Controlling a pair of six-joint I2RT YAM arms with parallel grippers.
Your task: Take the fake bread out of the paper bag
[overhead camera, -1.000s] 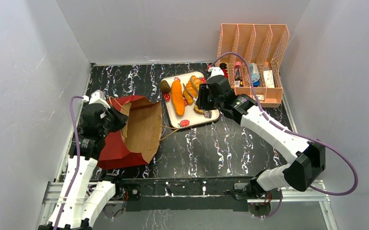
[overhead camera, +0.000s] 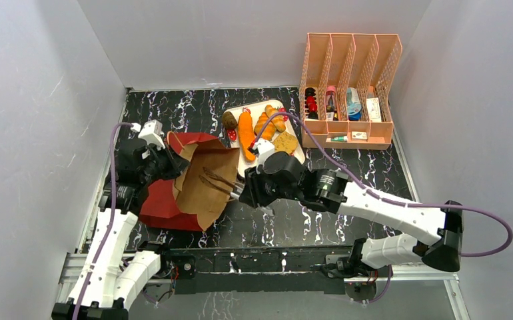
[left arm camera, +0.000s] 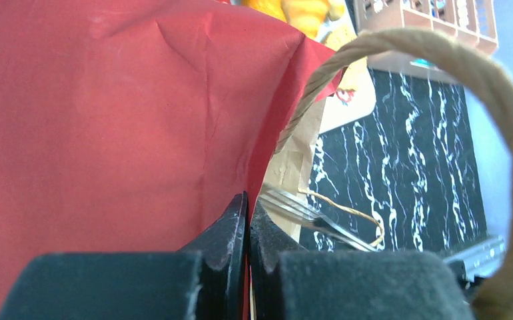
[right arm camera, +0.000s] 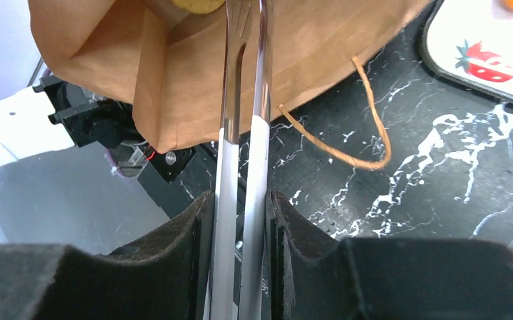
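Observation:
The red paper bag [overhead camera: 154,210] lies on its side at the left, its brown mouth facing right. My left gripper [overhead camera: 177,170] is shut at the bag's upper rim, pinching what looks like the red edge [left arm camera: 254,160] beside a handle. My right gripper [overhead camera: 237,190] holds long metal tongs, or fork-like tools, whose tips reach into the bag's mouth; its fingers sit close around the white handles [right arm camera: 258,173]. A yellowish piece [right arm camera: 194,5], likely fake bread, shows inside the bag in the right wrist view, partly cut off.
A white tray [overhead camera: 254,163] of fake breads lies behind the right gripper. A peach organiser [overhead camera: 347,140] with small items stands at the back right. The front right of the marble table is clear.
The right arm has moved from over the tray leftward and forward, bringing the tongs into the bag's mouth. The left gripper has shifted slightly right, along with the bag's upper edge.

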